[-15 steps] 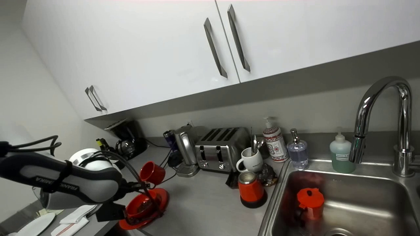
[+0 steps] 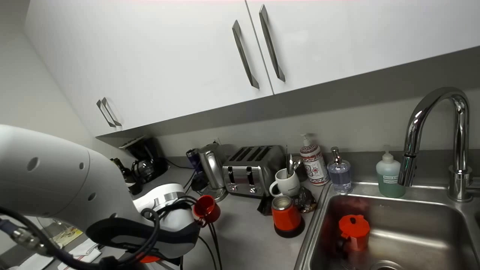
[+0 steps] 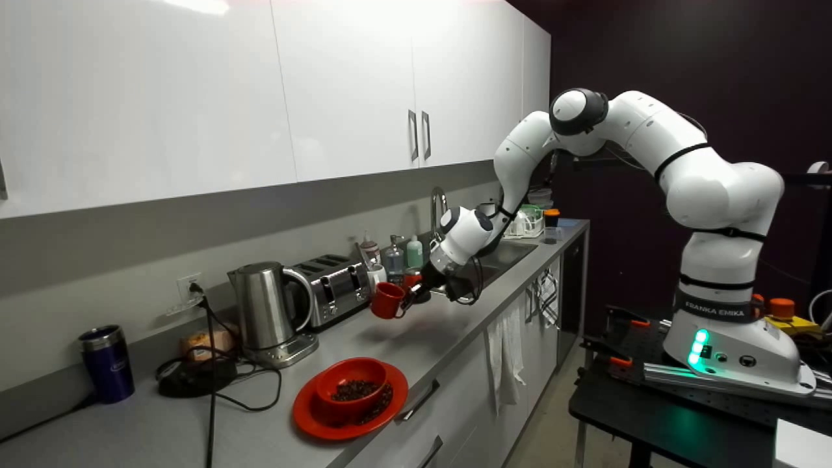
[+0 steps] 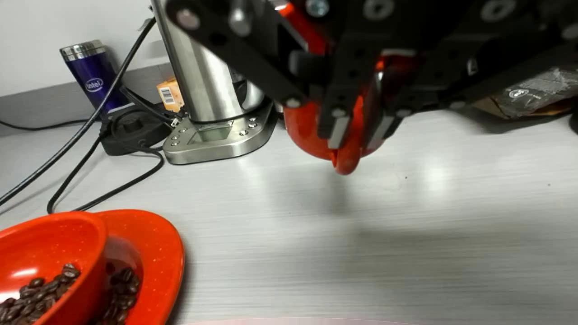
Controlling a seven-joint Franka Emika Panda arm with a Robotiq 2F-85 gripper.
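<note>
A red mug [image 3: 386, 300] hangs above the counter, with my gripper shut on its handle [image 4: 347, 157]. Its body [image 4: 304, 130] is partly hidden behind the fingers in the wrist view. In exterior view 1 the mug [image 2: 207, 209] shows at the end of the arm, which hides the gripper itself. On the counter a red bowl [image 3: 355, 374] with coffee beans sits on a red plate [image 3: 312, 413], and more beans lie on the plate beside the bowl. The mug is apart from both, farther toward the sink.
A steel kettle [image 3: 261, 312] and a toaster [image 2: 245, 173] stand along the wall. Toward the sink [image 2: 418, 225] are a white mug [image 2: 288, 183] and a red moka-pot base [image 2: 286, 218]; a red pot top [image 2: 355, 229] sits inside it. Black cables [image 4: 132, 187] cross the counter near the kettle.
In exterior view 1 my arm and the held mug have moved right, toward the sink, and the mug's tilt has changed. The arm now covers most of the bowl and plate there.
</note>
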